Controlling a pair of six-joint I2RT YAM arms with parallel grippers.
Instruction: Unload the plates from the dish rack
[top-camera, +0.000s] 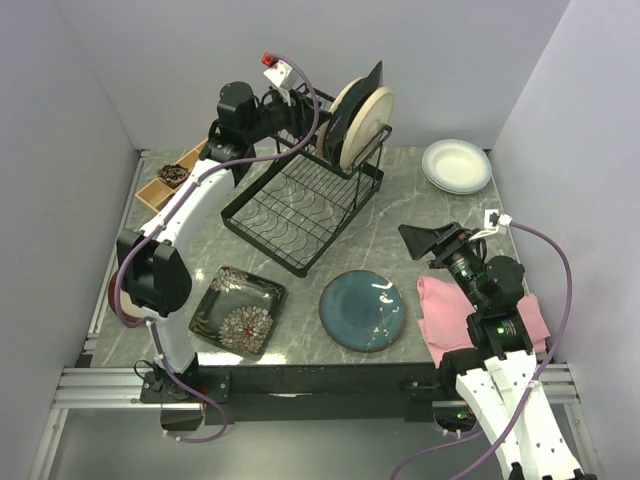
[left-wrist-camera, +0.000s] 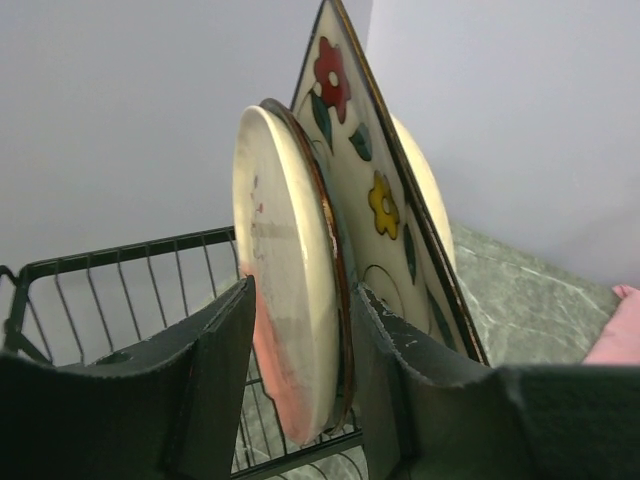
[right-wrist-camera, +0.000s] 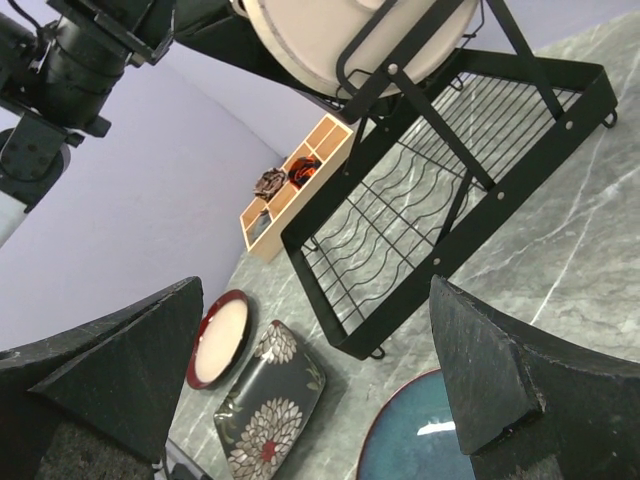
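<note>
The black dish rack (top-camera: 240, 225) has plates upright in its top tier. In the left wrist view, a cream plate (left-wrist-camera: 280, 230) stands against a dark-rimmed plate and a flower-painted square plate (left-wrist-camera: 370, 180), with a further pale plate behind. My left gripper is part open, its fingers in front of the cream plate's edge; whether they touch it I cannot tell. My right gripper (top-camera: 418, 238) stands open over the counter right of the rack, holding nothing.
A white plate stack (top-camera: 456, 165) is at back right, a pink cloth (top-camera: 445, 320) at front right. A blue plate (top-camera: 362, 310), square floral plate (top-camera: 220, 310) and red-rimmed plate (right-wrist-camera: 220, 340) lie in front. A wooden organiser (top-camera: 155, 193) sits at left.
</note>
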